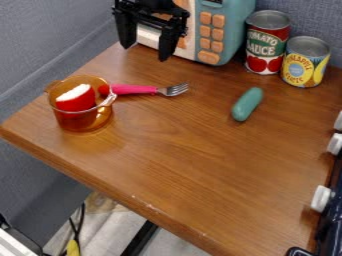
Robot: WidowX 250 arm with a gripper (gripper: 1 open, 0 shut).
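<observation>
My black gripper point(146, 40) is at the top of the view, above the table's back left, in front of a teal toy microwave point(219, 35), its two fingers apart with nothing seen between them. Below it an amber cup point(82, 117) holds red and white items, and a pink-handled fork point(139, 89) lies beside it. A green oblong object point(247, 104) lies right of centre.
A red-labelled can point(266, 47) and a yellow can point(305, 66) stand at the back right. A dark appliance with white knobs point(325, 220) lines the right edge. The wooden table point(174, 170) is clear in the middle and front.
</observation>
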